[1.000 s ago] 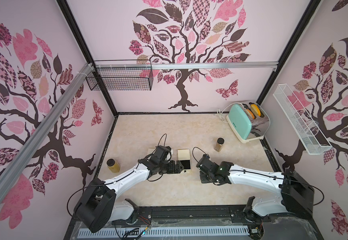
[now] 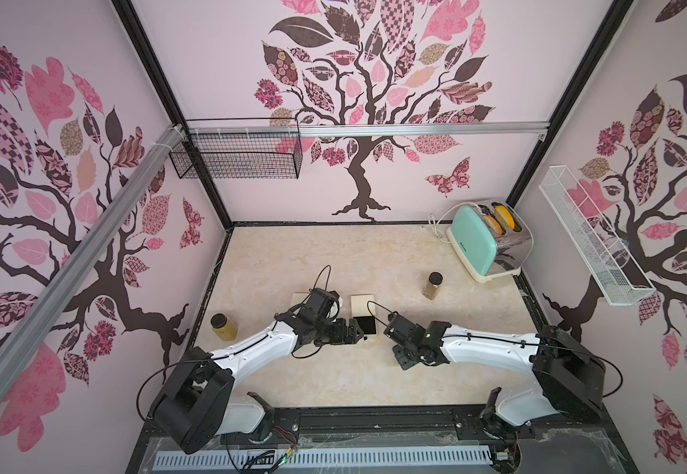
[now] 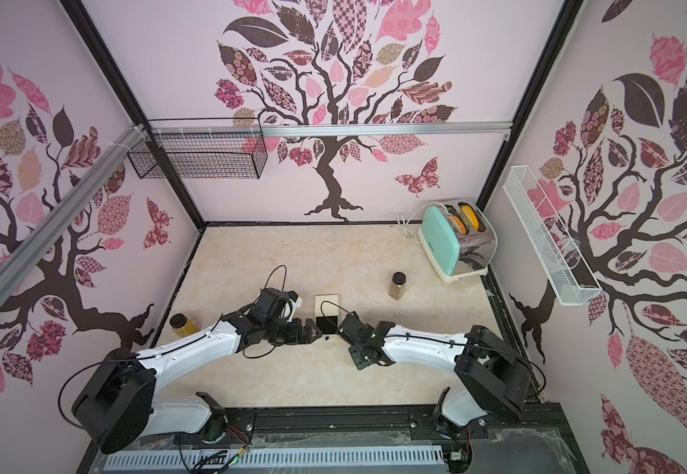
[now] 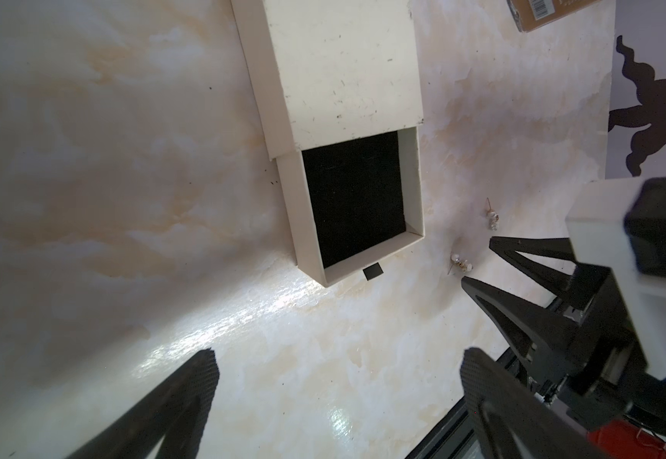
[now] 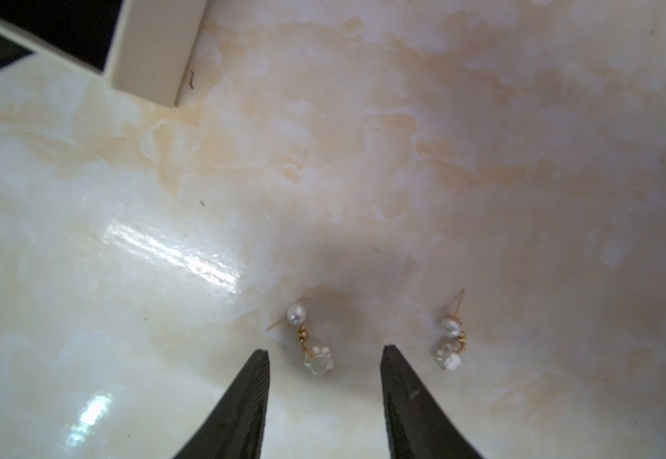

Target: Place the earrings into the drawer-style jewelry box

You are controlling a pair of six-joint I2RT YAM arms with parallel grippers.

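Note:
A cream jewelry box (image 4: 344,61) has its drawer pulled out, showing a black, empty-looking insert (image 4: 354,195). Two pearl drop earrings lie on the table beside it: one earring (image 5: 317,361) sits just beyond my open right gripper, roughly in line with the gap between its fingertips; the other earring (image 5: 448,354) lies to the right in the right wrist view. My left gripper (image 2: 353,331) hangs open over the table at the box's left; in its wrist view the right gripper's fingers show at the right, near the earrings.
A toaster (image 2: 473,241) stands at the back right, with a brown-lidded jar (image 2: 432,288) before it. A yellow jar (image 2: 225,328) stands at the far left. Wire baskets hang on the walls. The back middle of the table is clear.
In the top left view my right arm has shifted left and its gripper has turned and lowered slightly. My left arm has barely moved.

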